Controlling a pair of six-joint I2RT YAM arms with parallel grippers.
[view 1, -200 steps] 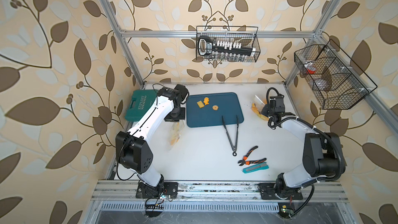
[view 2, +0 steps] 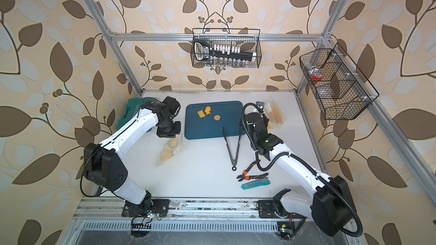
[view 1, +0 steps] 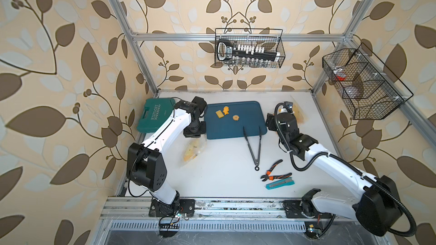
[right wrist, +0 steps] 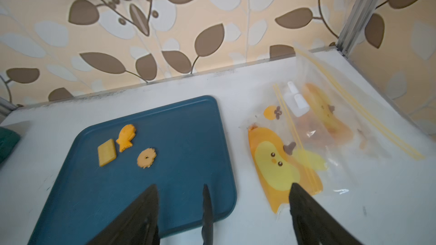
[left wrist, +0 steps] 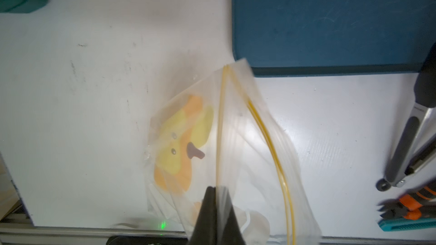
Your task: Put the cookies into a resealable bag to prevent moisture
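On the blue tray [right wrist: 181,154] lie three cookies: a square one [right wrist: 106,152], a fish-shaped one [right wrist: 125,137] and a round scalloped one [right wrist: 146,158]. A clear resealable bag [left wrist: 181,145] with a yellow seal and a printed animal hangs from my left gripper, which is shut on the bag's edge left of the tray. In the left wrist view its mouth is partly parted. My right gripper has its fingers apart, nothing between them, over the tray's right side. More bags [right wrist: 281,163] lie on the table right of the tray.
Tongs [view 1: 256,154] stand partly over the tray's front edge, handle toward me. Pliers [view 1: 274,172] and a teal cutter [view 1: 279,183] lie front right. A green case [view 1: 155,114] sits back left. The front middle of the table is clear.
My right gripper has moved left from the bags on the right toward the tray, and the bags there now stay behind. The left gripper has shifted slightly right with its bag.
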